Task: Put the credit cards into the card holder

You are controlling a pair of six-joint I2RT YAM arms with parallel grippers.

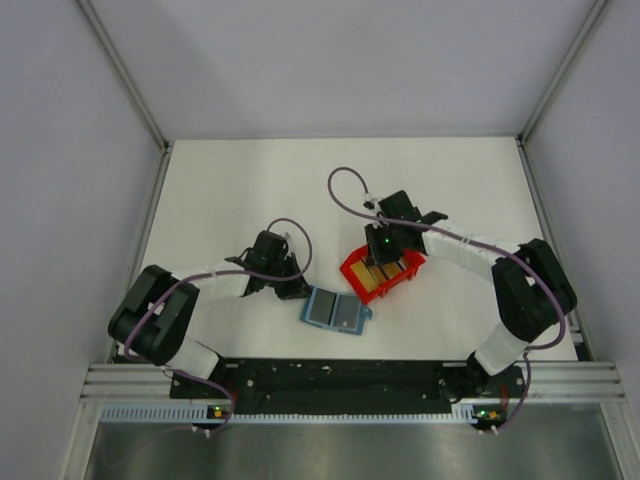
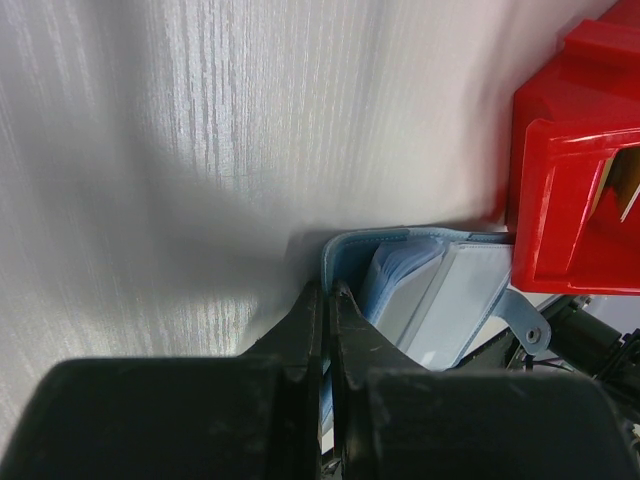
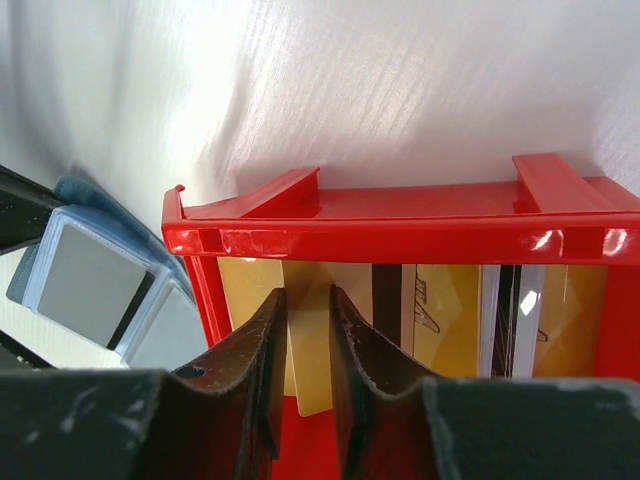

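The blue card holder (image 1: 321,306) lies spread open on the table, with clear pockets inside. My left gripper (image 1: 303,291) is shut on its thin blue edge; in the left wrist view the holder (image 2: 370,238) runs up between the fingertips. To the right, a red box (image 1: 372,293) contains several cards standing on edge. Over the box's left part is my right gripper, its fingers parted by a narrow gap. A gold card (image 3: 310,355) shows behind and between those fingers, tilted slightly; whether they touch it cannot be told.
More cards, among them a yellow card (image 3: 446,320) and a black-and-white one (image 3: 513,320), stand further right in the box. The box's near corner sits close beside the holder. White table (image 1: 240,180) is free behind both arms.
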